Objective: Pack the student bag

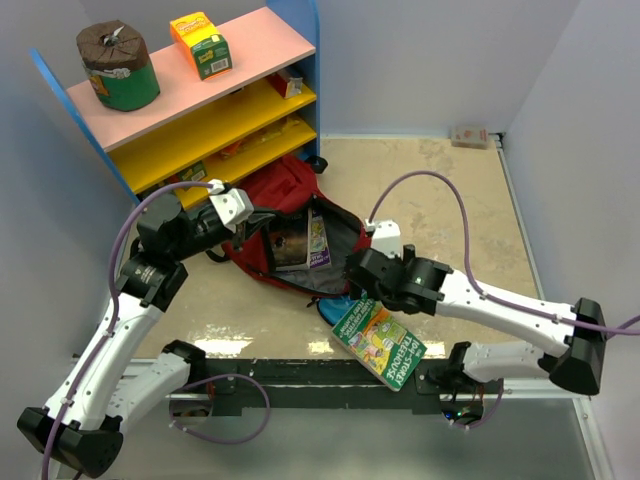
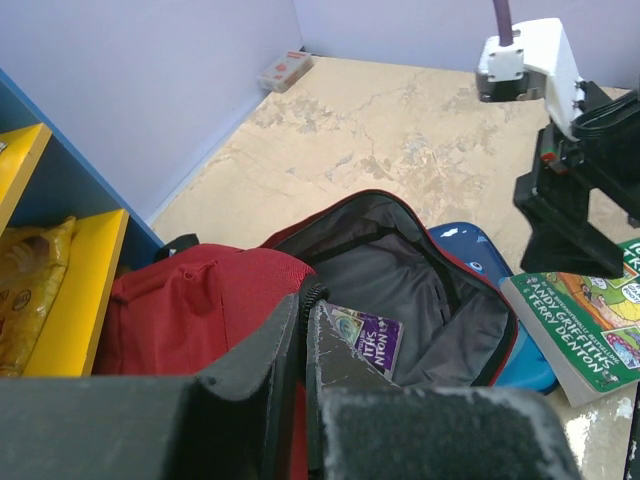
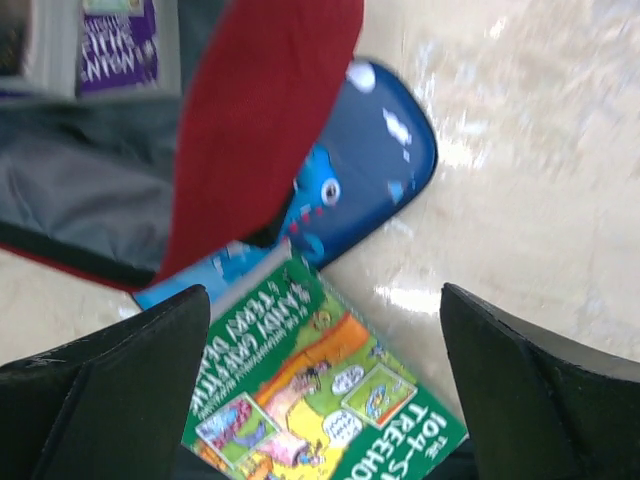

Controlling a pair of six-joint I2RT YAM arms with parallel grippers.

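The red school bag [image 1: 265, 185] lies open on the floor, its grey inside showing. Inside it rest a dark-covered book [image 1: 290, 245] and a purple-and-white one [image 2: 375, 335]. My left gripper is shut on the bag's black-trimmed edge, holding that flap up. Just outside the bag's right side lies a blue pencil case [image 3: 375, 150], partly covered by the bag's red edge and a green treehouse book [image 1: 380, 340]. Above the book and case hangs my right gripper, open, its fingers [image 3: 120, 390] wide apart with nothing gripped.
At the back left stands a shelf unit [image 1: 215, 120] with a green-brown canister [image 1: 118, 75] and a yellow-green box [image 1: 202, 47] on top. A small clear box [image 1: 470, 137] sits near the far wall. Floor [image 1: 440, 200] behind the right arm is bare.
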